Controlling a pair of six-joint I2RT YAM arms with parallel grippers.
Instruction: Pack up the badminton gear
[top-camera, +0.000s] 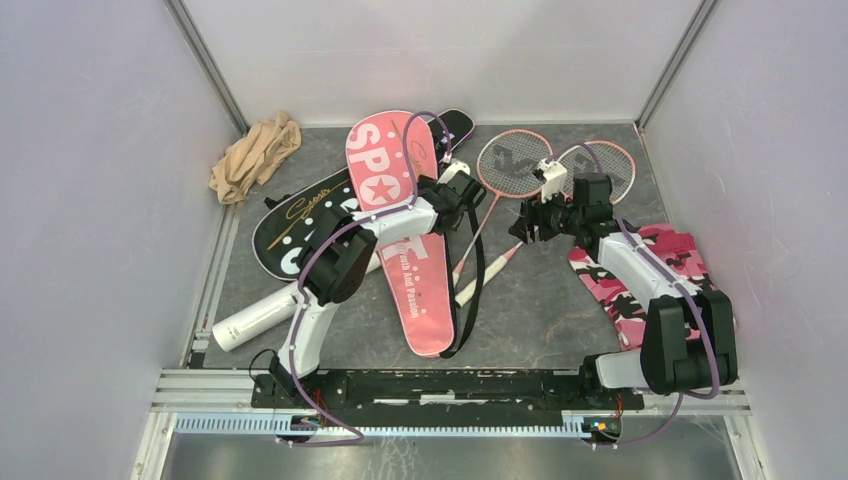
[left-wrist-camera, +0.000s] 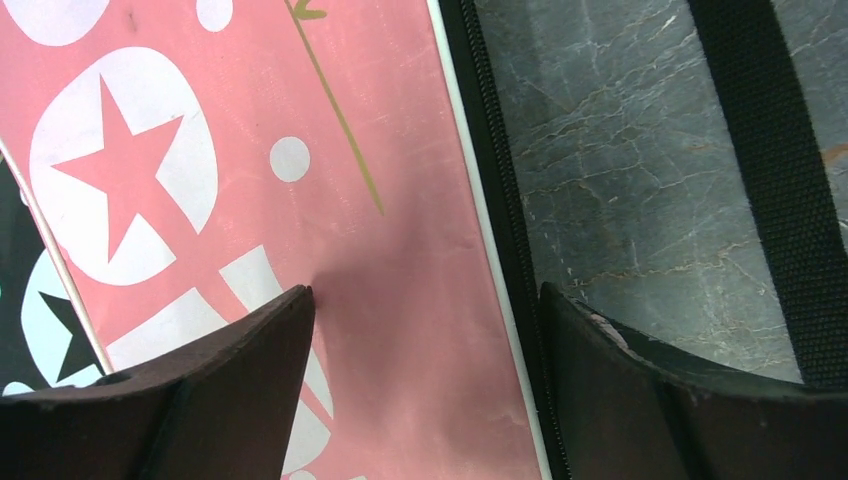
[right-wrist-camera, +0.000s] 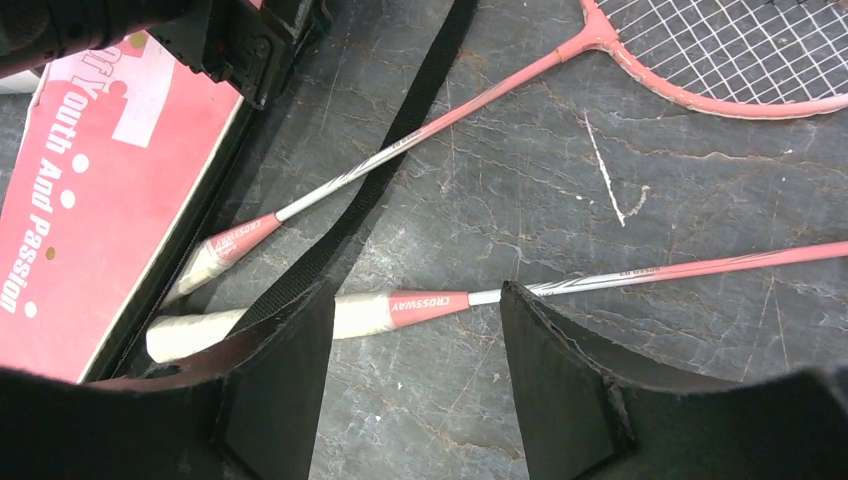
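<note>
A long pink racket bag (top-camera: 418, 290) lies flat, its black zipped side edge (left-wrist-camera: 508, 200) along the right. Over that edge is my left gripper, its fingers apart: one above the pink face, the other at the zipped edge; I cannot tell whether they touch. Two pink rackets lie to the right, one with its head (top-camera: 514, 162) nearer the bag, the other with its head (top-camera: 615, 165) farther right. Above the second racket's handle (right-wrist-camera: 430, 308), my right gripper stands open and empty.
Under the pink bag is a black racket bag (top-camera: 285, 235); a white tube (top-camera: 255, 318) lies front left. A black strap (top-camera: 478, 285) crosses the handles. Tan cloth (top-camera: 255, 155) sits back left, pink camouflage cloth (top-camera: 625, 310) right. The floor just right of the front middle is clear.
</note>
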